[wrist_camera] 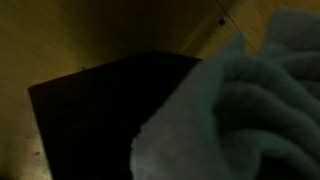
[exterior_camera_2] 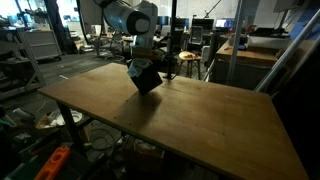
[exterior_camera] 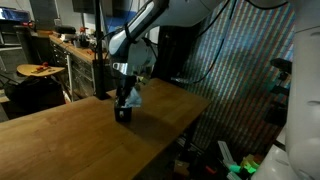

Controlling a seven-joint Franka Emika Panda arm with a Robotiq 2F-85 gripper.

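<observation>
A pale grey-green cloth (wrist_camera: pixel 215 125) fills the right of the wrist view in bunched folds. It covers my fingertips. My gripper (exterior_camera: pixel 126 93), pointing down over the table, is shut on the cloth, whose pale folds show beside it. Against the cloth is a black box (wrist_camera: pixel 100 115), dark and without visible detail in the wrist view. From the second exterior side, the black box (exterior_camera_2: pixel 148 78) looks tilted, with the cloth (exterior_camera_2: pixel 137 67) at its upper left. Whether the box touches my fingers is hidden.
The wooden table (exterior_camera_2: pixel 215 120) is bare around the box, with wide free room towards its near right end. Beyond it stand a stool (exterior_camera: pixel 38 71) and other furniture. The front table edge is near the arm's base.
</observation>
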